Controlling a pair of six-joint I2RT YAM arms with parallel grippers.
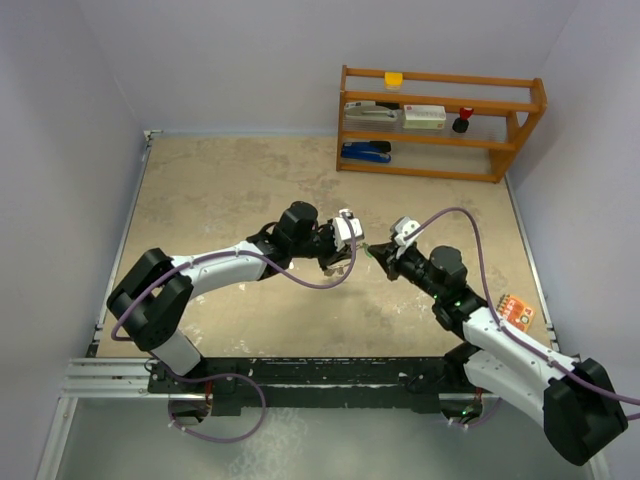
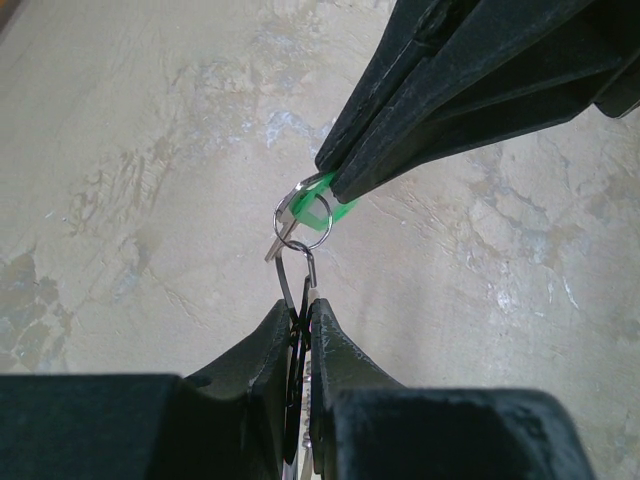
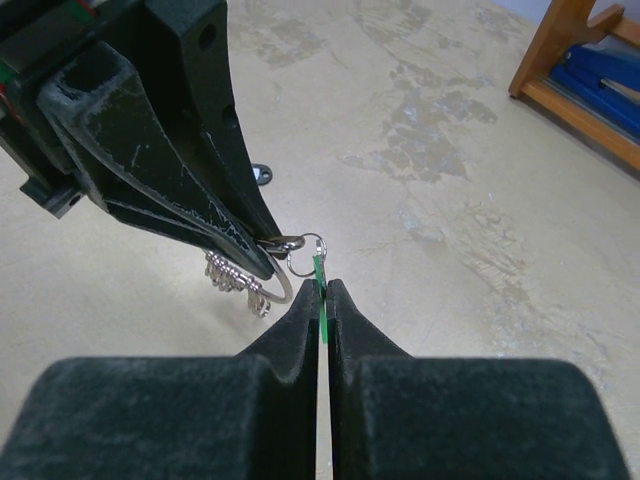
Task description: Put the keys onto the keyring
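Observation:
My left gripper is shut on a large metal ring, joined to the keyring by a small clasp [image 2: 284, 280] in the left wrist view. A row of small metal coils sits on the ring beside it in the right wrist view. Facing it, my right gripper is shut on a thin green key tag [image 3: 319, 268]. From the tag hangs the keyring [image 2: 328, 230], with a slim metal key [image 2: 280, 241] beside it. The keyring meets the clasp's tip in the left wrist view. From above, both grippers nearly touch over mid-table.
A wooden shelf [image 1: 440, 137] stands at the back right, holding a blue stapler [image 1: 367, 152] and a white box [image 1: 424, 117]. An orange notebook [image 1: 515, 312] lies near the right edge. One small dark-and-white item [image 3: 262, 174] lies behind the left gripper in the right wrist view. Otherwise the table looks clear.

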